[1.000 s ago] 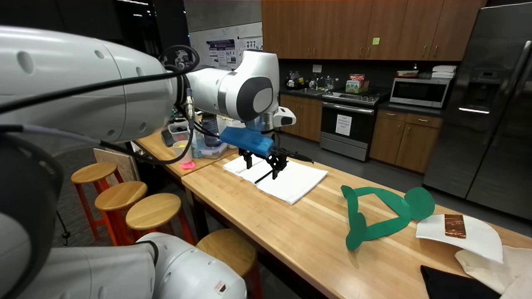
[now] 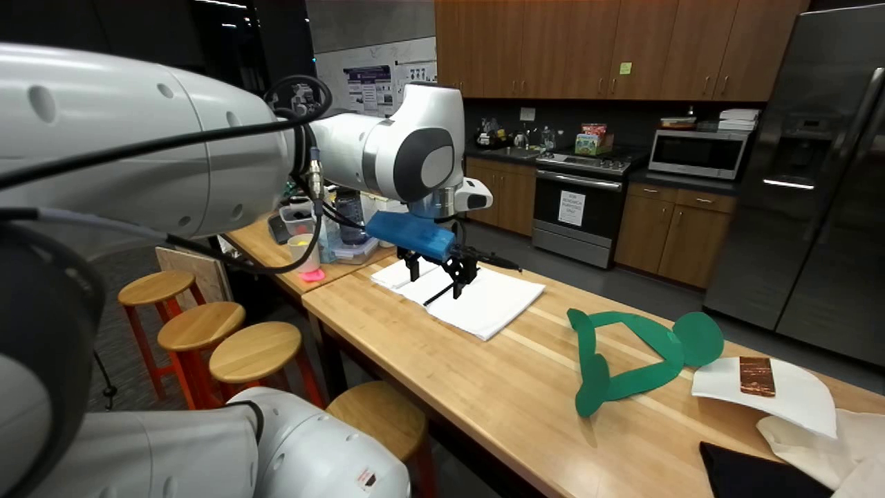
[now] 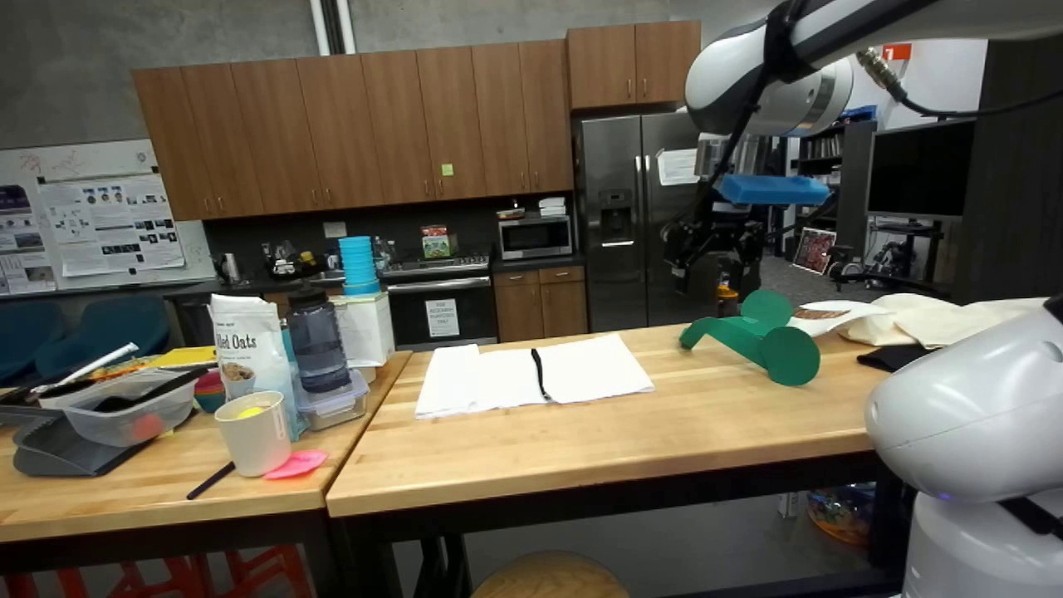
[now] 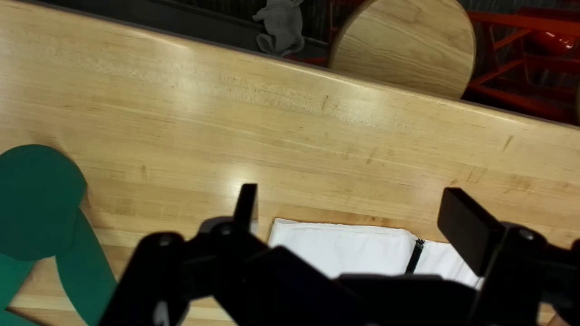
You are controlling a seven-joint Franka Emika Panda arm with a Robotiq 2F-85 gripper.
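Observation:
My gripper is open in the wrist view, its two fingers wide apart with nothing between them. In exterior view 1 the same gripper (image 2: 437, 283) hangs above the table, in front of a folded white cloth (image 2: 498, 303). A thin black strip (image 3: 540, 374) lies across that cloth in exterior view 2. To one side of the cloth rests a green cutout with rounded ends (image 2: 643, 382), bent so that parts stand off the wood; the wrist view shows only part of this green piece (image 4: 41, 201).
At the table's far end lie a curved white sheet (image 2: 800, 395) with a copper patch (image 2: 756, 376), a black cloth (image 2: 759, 477) and cream fabric (image 3: 957, 319). A cup (image 3: 255, 438) and containers crowd the adjoining table. Bare wood (image 3: 598, 428) stretches along the front edge.

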